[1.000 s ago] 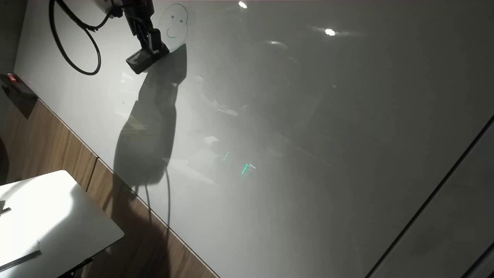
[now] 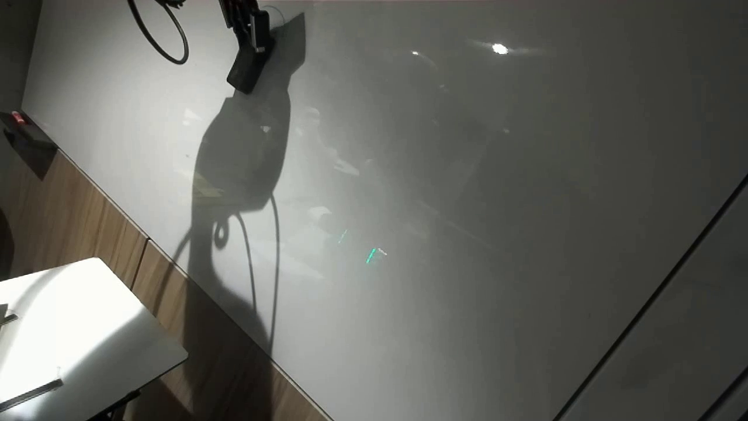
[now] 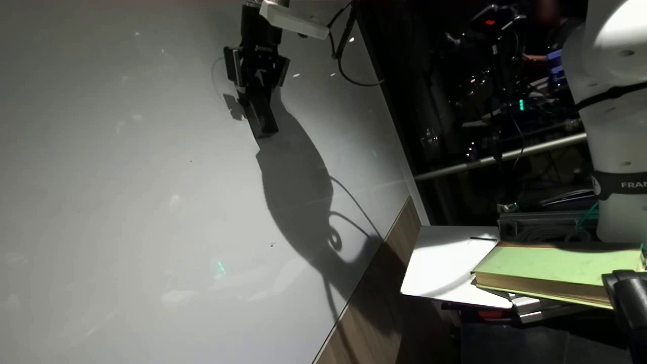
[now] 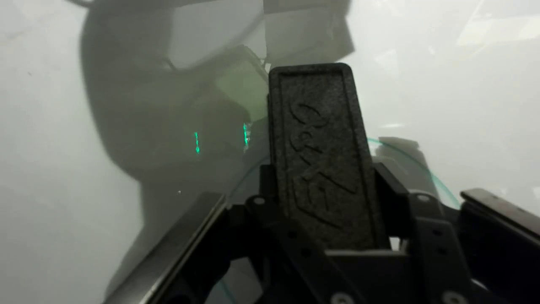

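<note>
My gripper is shut on a black eraser (image 4: 319,147), a long block with raised lettering on the face toward the wrist camera. Its fingers grip the block's two long sides. In exterior view 1 the eraser (image 2: 246,70) is near the top left of the whiteboard (image 2: 421,316), tilted; exterior view 2 has the eraser (image 3: 262,118) low on the gripper. Whether it touches the board I cannot tell. A thin teal drawn line (image 4: 436,183) curves behind the gripper in the wrist view; most of the drawing is hidden.
A white side table (image 2: 84,309) stands by the board's wooden edge strip (image 2: 84,217). On it lies a green book (image 3: 558,264) in exterior view 2. A dark box (image 2: 27,130) is at the far left. Much of the board is clear; the arm's shadow falls across it.
In exterior view 1 my gripper and the eraser have moved right and up, turning more upright. The smiley face, plain before, is now mostly covered or out of sight.
</note>
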